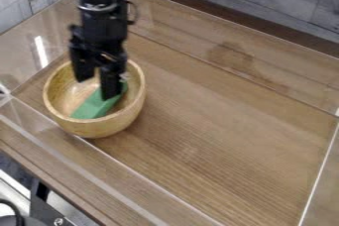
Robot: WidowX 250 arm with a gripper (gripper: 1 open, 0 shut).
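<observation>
My gripper (86,81) hangs at the left over a round wooden bowl (95,126), its dark, blurred fingers open at the bowl's back part. In the bowl lies a green oblong object (98,103), slanting from front left toward back right. I cannot make out anything between the fingers.
The wooden table (232,111) is bare across the middle and right. A grey wall stands at the back left, and a raised wooden edge runs along the back right. The table's left edge is close beside the bowl.
</observation>
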